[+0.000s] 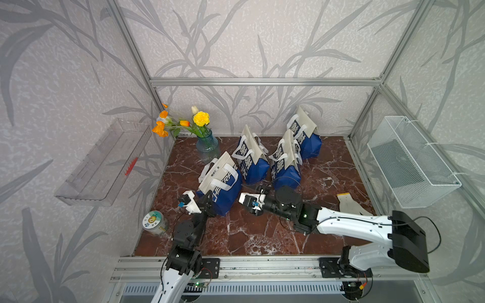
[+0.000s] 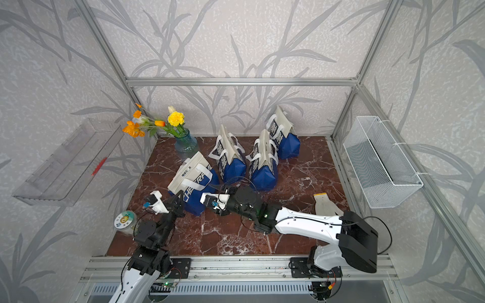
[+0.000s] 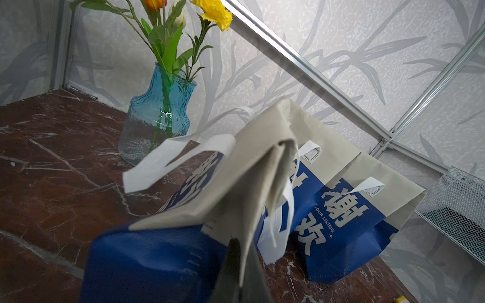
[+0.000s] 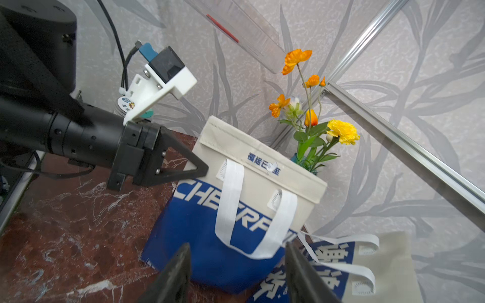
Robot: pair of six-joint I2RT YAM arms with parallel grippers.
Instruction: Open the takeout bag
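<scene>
The nearest takeout bag, blue below and cream above with white handles, leans at the table's left-centre. Its cream top is folded closed, with the logo side toward the right wrist view. At the bag's near side edge, my left gripper is shut; in the left wrist view its fingers pinch the thin cream side fold. My right gripper stands open in front of the logo side, apart from the bag, its two fingers spread with nothing between them.
More bags stand behind and to the right. A blue glass vase of flowers is just behind the bag. A round tub sits at front left, gloves at the right. The front centre table is clear.
</scene>
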